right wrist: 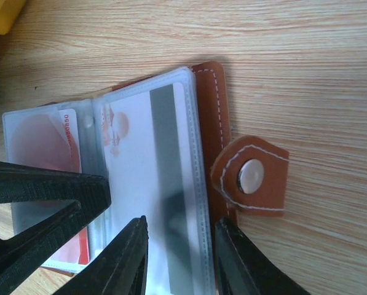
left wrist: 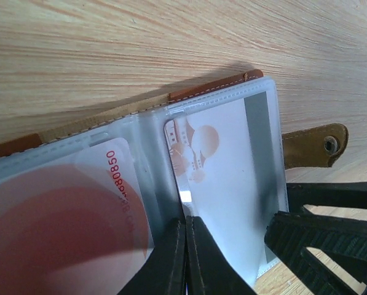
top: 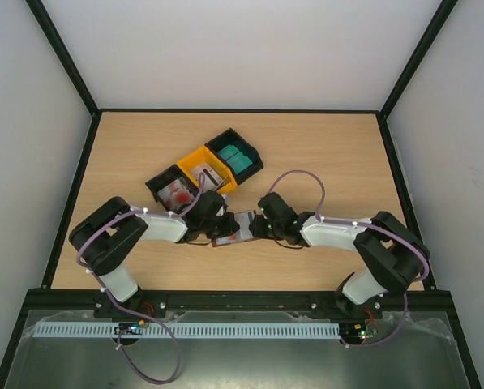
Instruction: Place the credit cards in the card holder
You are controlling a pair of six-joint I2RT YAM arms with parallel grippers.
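Observation:
An open brown leather card holder [top: 235,229] lies between the arms. A red card [left wrist: 60,227] shows in one clear sleeve, and a white card [left wrist: 223,160] with a pink print and grey stripe is in the other [right wrist: 137,166]. My left gripper is shut, its tips at the white card's edge beside the holder's middle; nothing shows between its fingers. My right gripper is part open over the white card's sleeve, one finger at the sleeve's outer edge, near the snap strap [right wrist: 263,178].
At the back, a black bin [top: 162,180] holding cards, a yellow bin [top: 199,156] and a black bin [top: 254,162] with teal items stand in a row, close behind the left arm. The table's front and right are clear.

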